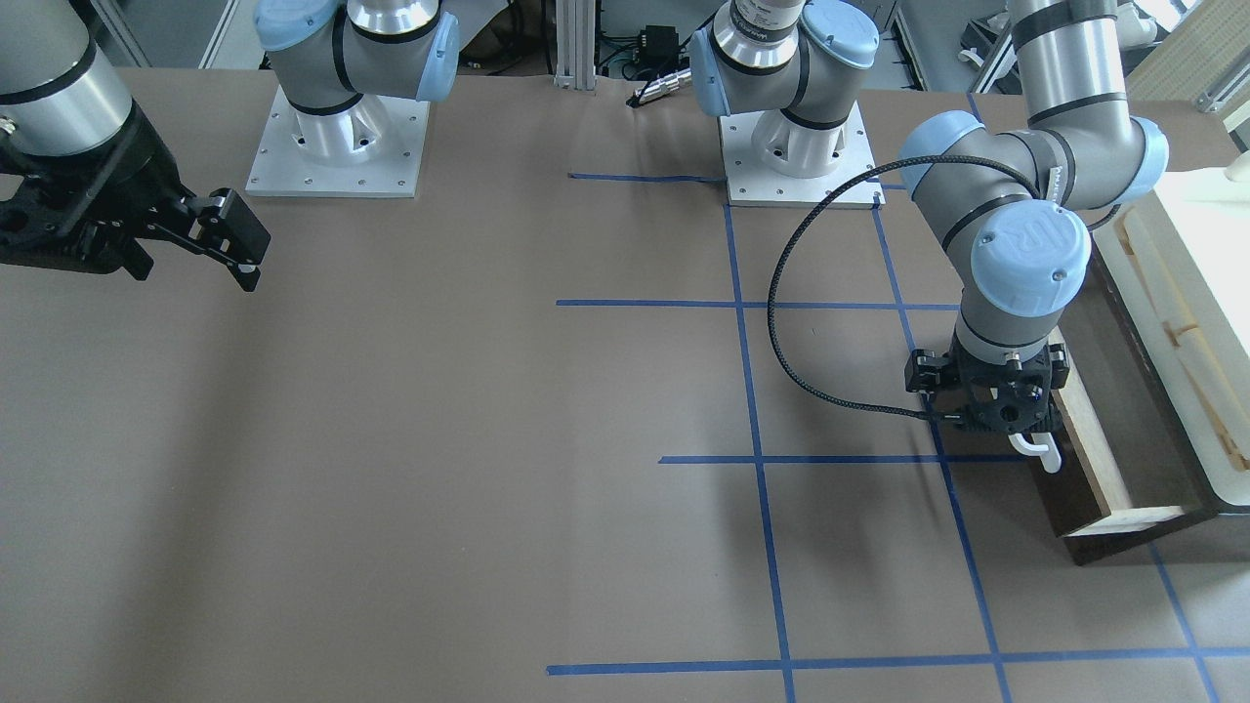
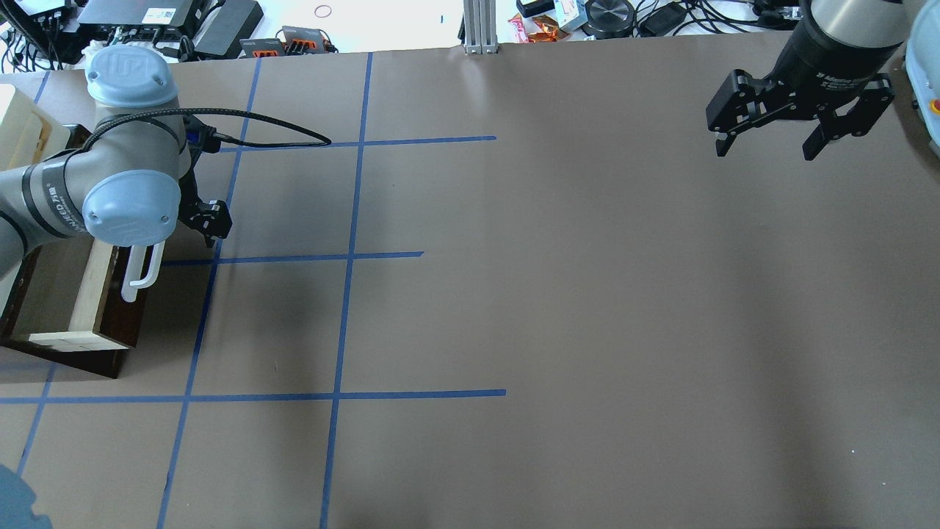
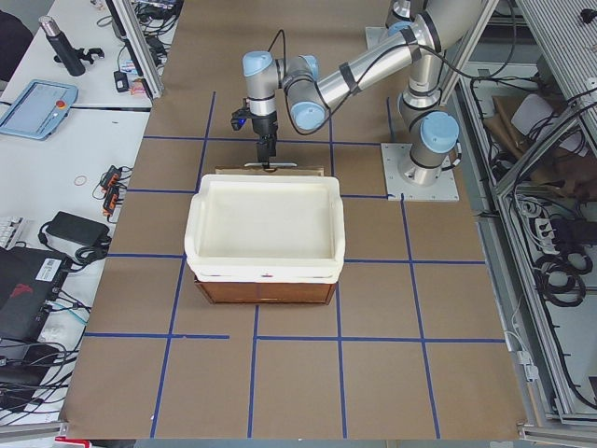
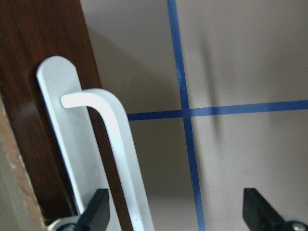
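A white bar handle (image 4: 126,159) on a dark wooden drawer front (image 4: 67,43) fills the left of the wrist view; the same handle (image 1: 1037,451) shows below my gripper in the front view. My gripper is open, one finger over the handle's mounting plate at lower left, the other over floor at lower right, with the handle's bar between them. Whether either finger touches it I cannot tell. In the top view the handle (image 2: 142,269) sticks out from the open drawer.
A white tray-like lid (image 3: 264,227) tops the wooden box. A second black gripper (image 2: 797,114) is at the far side. The taped floor left of the drawer in the front view is clear.
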